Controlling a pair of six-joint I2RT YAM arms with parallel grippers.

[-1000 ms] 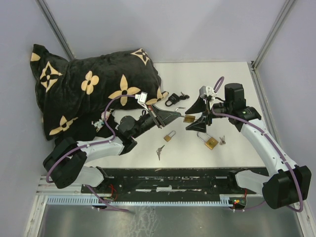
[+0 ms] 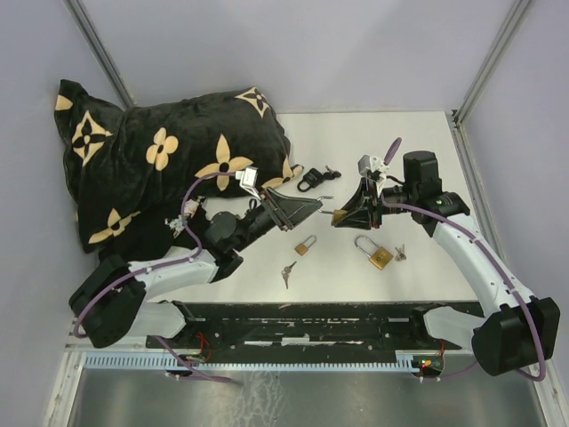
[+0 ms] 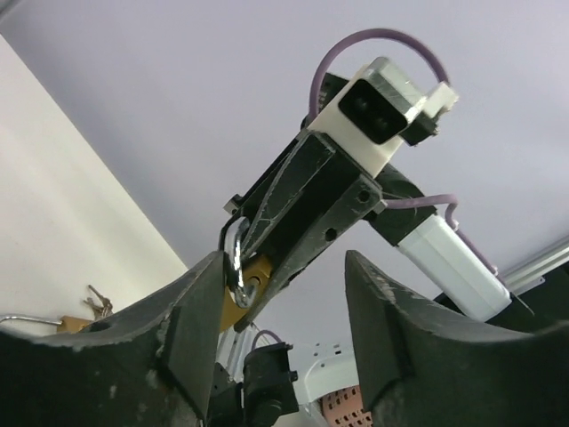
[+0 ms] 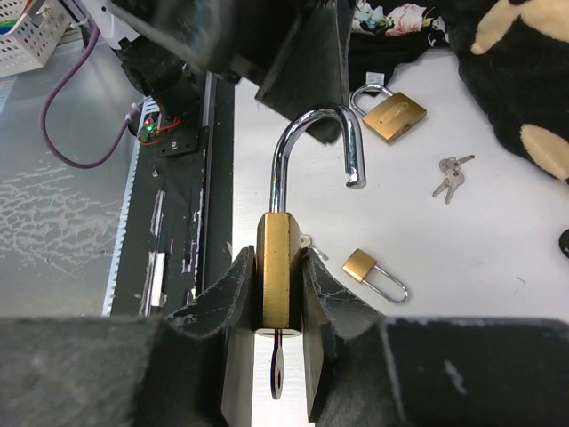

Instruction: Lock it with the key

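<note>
A gold padlock (image 4: 278, 276) with its shackle (image 4: 317, 129) swung up and unlatched is held above the table, my right gripper shut on its body. A key (image 4: 277, 365) sticks out from the bottom of the body. My left gripper (image 2: 303, 213) stands to the left of the shackle in the top view, its fingers apart. In the left wrist view the shackle (image 3: 236, 253) shows close by the left finger (image 3: 191, 334); nothing is clamped between the fingers. Whether they touch the shackle is hard to tell.
On the white table lie a larger gold padlock (image 2: 380, 258), a small gold padlock (image 2: 303, 246), keys (image 2: 287, 274), another key set (image 2: 400, 253) and a black lock (image 2: 309, 180). A black flowered cloth (image 2: 169, 151) covers the left side. The table's back right is clear.
The right gripper was open around the padlock body and has shut on it. The left gripper, shut at the shackle before, has opened and drawn slightly left, leaving the shackle more exposed.
</note>
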